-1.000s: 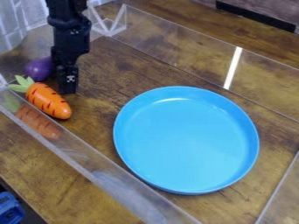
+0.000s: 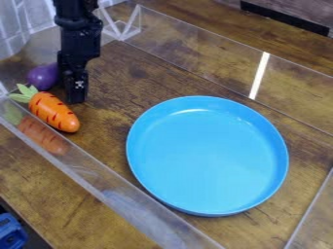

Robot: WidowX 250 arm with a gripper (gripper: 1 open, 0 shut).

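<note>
My black gripper (image 2: 72, 89) reaches down from the top left to just above the wooden surface, right beside a purple eggplant toy (image 2: 43, 77). An orange toy carrot (image 2: 53, 112) with green leaves lies just below it. Whether the fingers are apart or closed, and whether they touch the eggplant, is too small and dark to tell.
A large blue plate (image 2: 207, 154) fills the lower right. Clear plastic walls (image 2: 117, 195) border the area. The wooden surface between gripper and plate is clear. A small blue object (image 2: 8, 233) sits at the bottom left, outside the wall.
</note>
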